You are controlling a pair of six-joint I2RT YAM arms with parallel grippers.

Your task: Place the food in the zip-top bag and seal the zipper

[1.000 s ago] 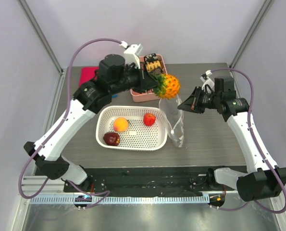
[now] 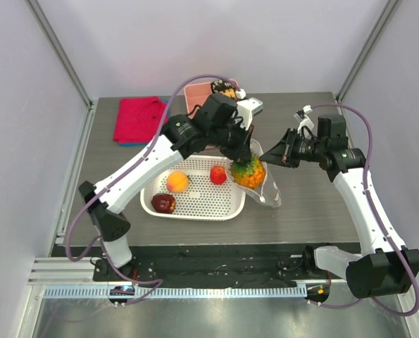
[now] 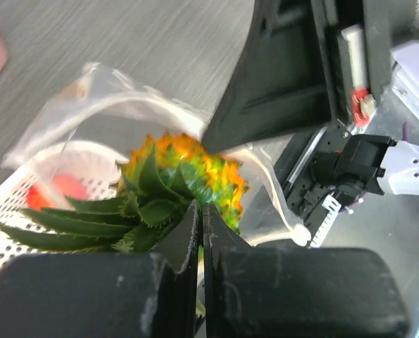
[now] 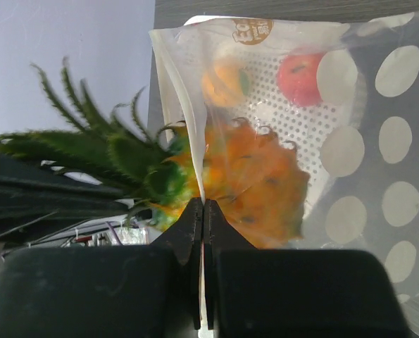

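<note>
An orange pineapple [image 2: 249, 174] with green leaves sits partly inside the mouth of the clear zip top bag [image 2: 268, 193]. My left gripper is shut on the pineapple's leaves, above the bag's opening. In the right wrist view the pineapple's body [image 4: 258, 183] shows through the clear film, while its leaves [image 4: 89, 144] stick out past the rim. My right gripper is shut on the bag's edge, holding that side of the mouth up. White dots mark one face of the bag.
A white perforated basket [image 2: 195, 215] beside the bag holds a peach [image 2: 177, 182], a dark red fruit [image 2: 163, 203] and a red apple [image 2: 218, 174]. Behind stand a pink bin [image 2: 196, 94] and a red cloth [image 2: 139, 118]. Bare table lies right of the bag.
The pineapple was held above the bag a second ago and is now down in its mouth. It has since moved right into the opening, and the bag has widened. My right arm stays nearly still.
</note>
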